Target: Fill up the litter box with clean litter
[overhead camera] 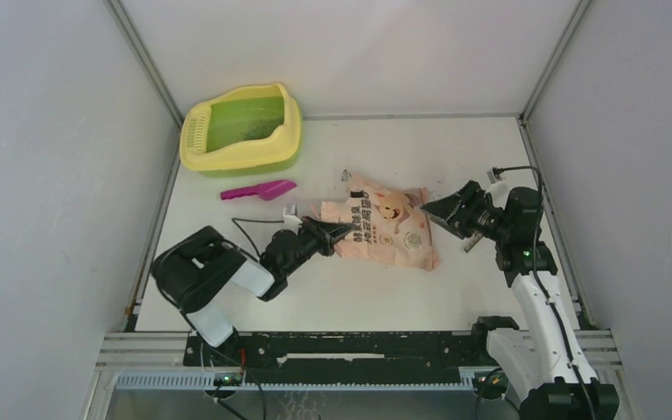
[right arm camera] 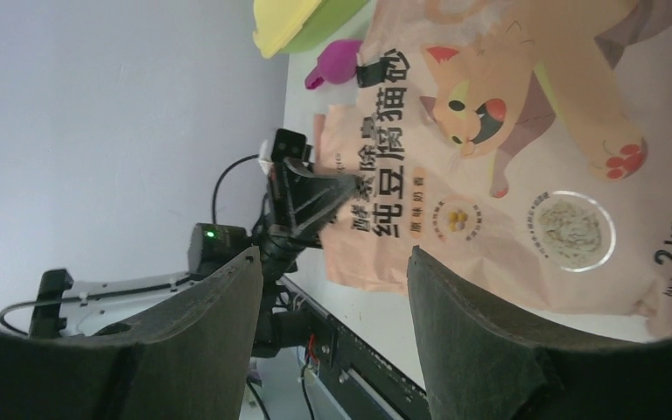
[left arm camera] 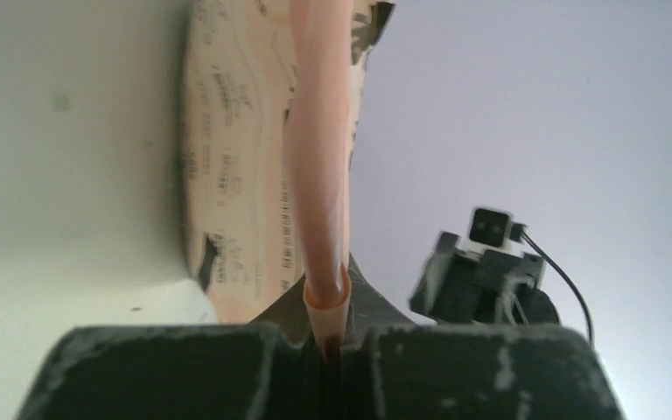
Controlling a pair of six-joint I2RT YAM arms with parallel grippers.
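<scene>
A pink litter bag [overhead camera: 395, 234] with a cat picture lies in the middle of the table; its printed face fills much of the right wrist view. My left gripper [overhead camera: 348, 229] is shut on the bag's left end, and a pink fold of the bag [left arm camera: 319, 157] rises from between its fingers in the left wrist view. Off the bag's right end, my right gripper stands open and empty. At the back left sits the litter box [overhead camera: 254, 158], yellow-rimmed with a green inside and a greyish patch at its bottom.
Between the box and my left arm lies a purple scoop [overhead camera: 259, 190]. Walls [overhead camera: 350, 57] enclose the table at the back and both sides. The back right and the front middle of the tabletop [overhead camera: 367, 302] are clear.
</scene>
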